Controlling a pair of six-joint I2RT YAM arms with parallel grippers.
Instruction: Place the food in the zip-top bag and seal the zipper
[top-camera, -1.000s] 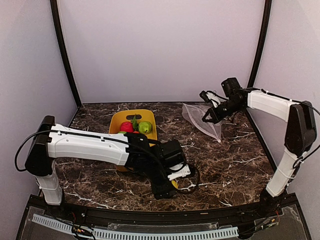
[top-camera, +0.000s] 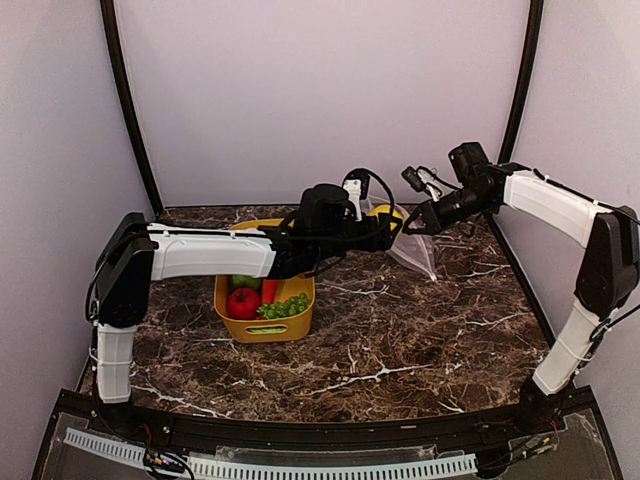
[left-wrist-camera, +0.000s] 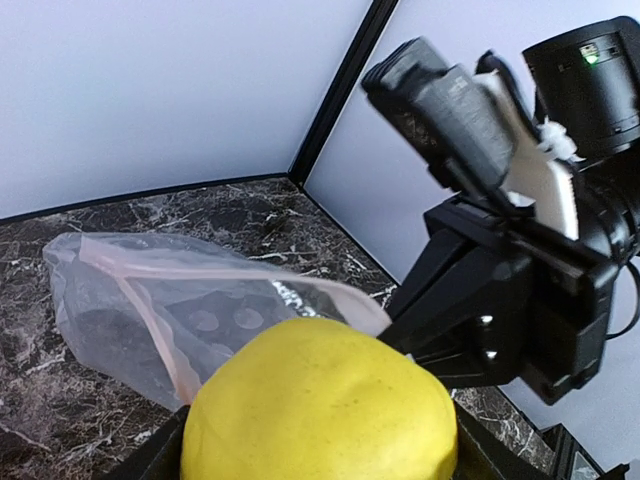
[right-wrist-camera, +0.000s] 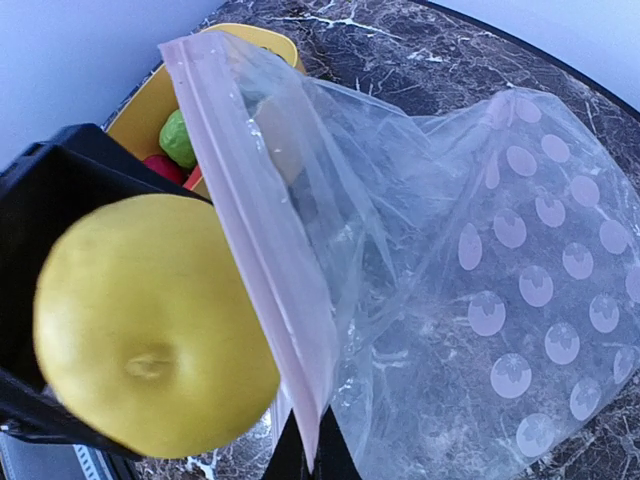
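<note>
A round yellow fruit or vegetable (left-wrist-camera: 320, 405) fills the bottom of the left wrist view, with my left gripper (top-camera: 388, 226) shut around it. It is held in the air at the mouth of the clear zip top bag (right-wrist-camera: 530, 270). The right wrist view puts the yellow piece (right-wrist-camera: 150, 330) on the near side of the bag's pink zipper edge, outside the bag. My right gripper is shut on that edge, holding the bag up. Printed pale dots show through the plastic, and no food is visible inside.
The yellow basket (top-camera: 262, 332) stands left of centre, partly under my left arm. Inside are a red tomato (top-camera: 242, 303), a carrot (top-camera: 269, 290) and green grapes (top-camera: 285, 309). The front and middle of the marbled table (top-camera: 400, 350) are clear.
My left gripper has gone from the front of the table up and back to the bag, carrying the yellow piece. The right gripper and bag have shifted slightly left.
</note>
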